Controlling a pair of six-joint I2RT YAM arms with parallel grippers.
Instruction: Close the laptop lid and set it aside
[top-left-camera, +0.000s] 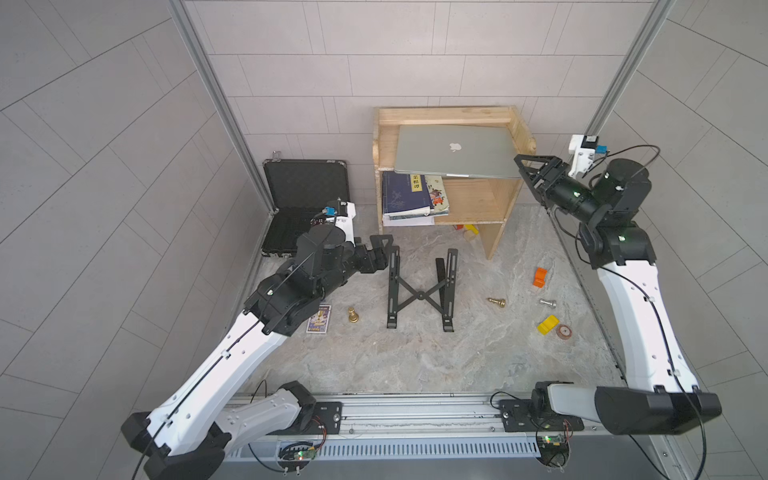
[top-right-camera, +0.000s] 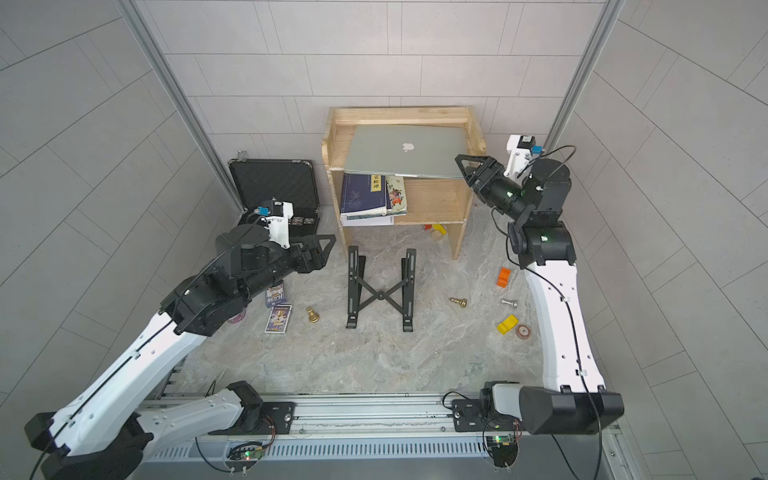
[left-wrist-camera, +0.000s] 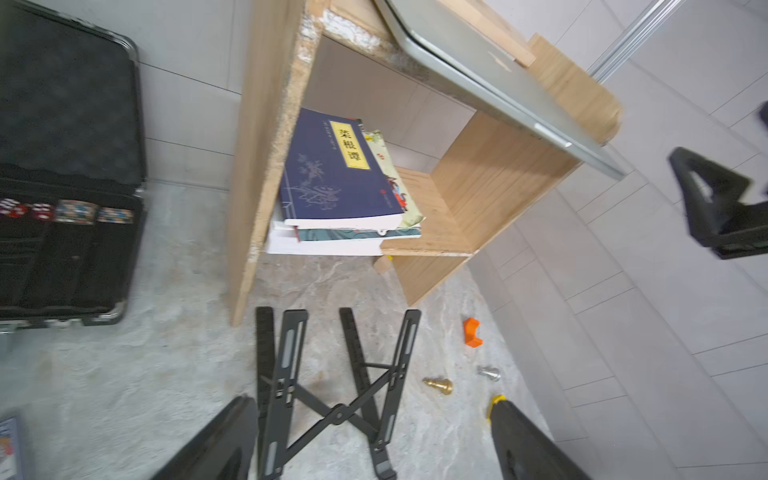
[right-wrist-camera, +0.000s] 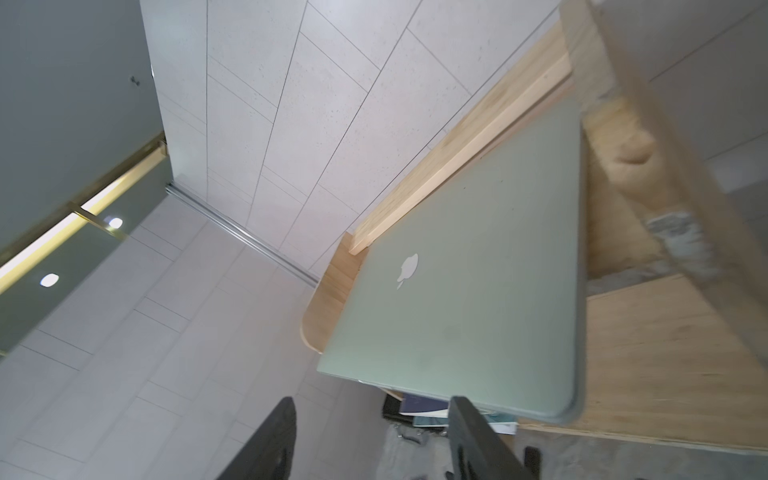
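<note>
The closed silver laptop (top-left-camera: 455, 147) lies flat on the top of the wooden shelf unit (top-left-camera: 443, 113), its front edge along the shelf's front. My right gripper (top-left-camera: 530, 168) hangs just off the laptop's right front corner, apart from it, with its fingertips spread and empty in the right wrist view. My left gripper (top-left-camera: 381, 244) is lower, in front of the shelf's left side and over the black folding stand (top-left-camera: 421, 293), also with spread, empty fingertips.
Books (top-left-camera: 408, 196) fill the shelf's left compartment. An open black case (top-right-camera: 273, 185) stands at back left. Brass pieces, orange (top-left-camera: 540, 277) and yellow blocks, a tape roll and cards (top-right-camera: 278, 318) lie on the marble floor, whose front middle is clear.
</note>
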